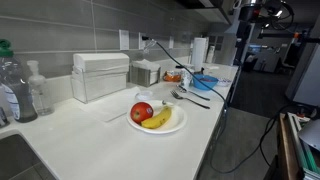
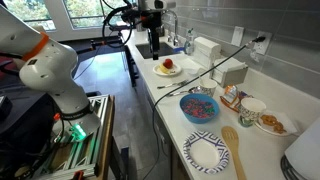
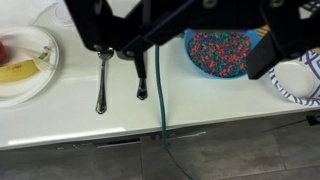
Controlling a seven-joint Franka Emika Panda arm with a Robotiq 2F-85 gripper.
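Observation:
My gripper is open above the counter's front edge, with nothing between its dark fingers. In exterior view 2 the gripper hangs high, well clear of the counter. A white plate holds a red apple and a yellow banana. Beside it lie a fork and another utensil, its upper part hidden by the gripper in the wrist view. Farther along stands a blue bowl full of small colourful pieces, partly covered by a finger in the wrist view.
A blue-patterned plate, wooden spoon, patterned cup and plate of food occupy the counter's other end. Bottles stand by the sink. A cable crosses the counter. Bare counter lies along the front edge.

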